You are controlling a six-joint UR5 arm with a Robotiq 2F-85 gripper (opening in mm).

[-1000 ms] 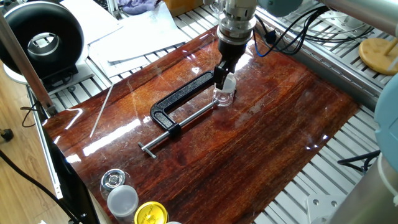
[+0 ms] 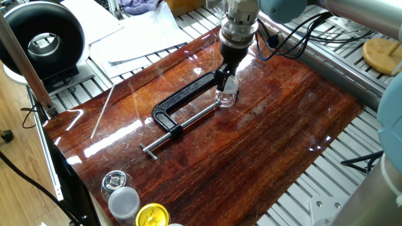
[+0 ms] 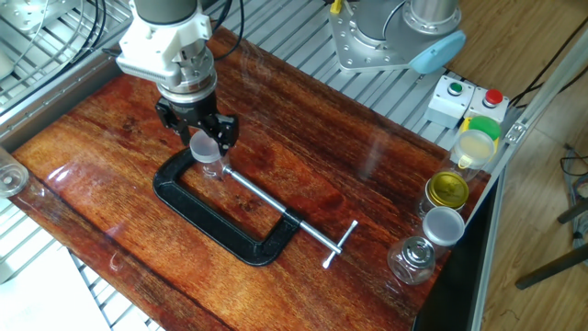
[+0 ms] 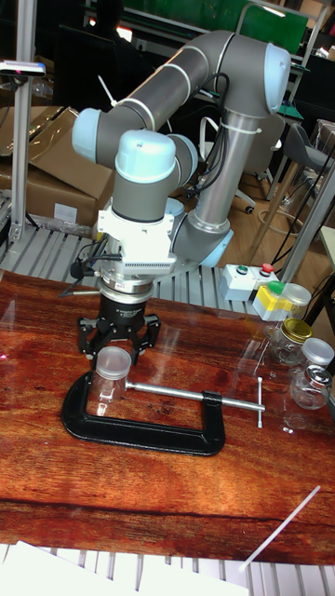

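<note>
A clear jar with a frosted white lid (image 3: 206, 147) stands upright on the dark wood board. Around it lies a black C-clamp (image 3: 207, 221), flat on the board, its steel screw (image 3: 266, 199) ending close beside the jar; whether the two touch, I cannot tell. Right over the lid hangs my gripper (image 4: 119, 349), pointing down. Its black fingers (image 4: 87, 336) are spread wide, one on either side of the lid, and it is open. In exterior view 1 the jar (image 2: 226, 99) shows partly behind the fingers.
Several lidded jars stand along one edge, among them a gold-lidded jar (image 3: 448, 189) and a white-lidded jar (image 3: 443, 226). A green and red button box (image 3: 467, 101) sits off the board. Much of the wood board (image 2: 270, 125) is bare.
</note>
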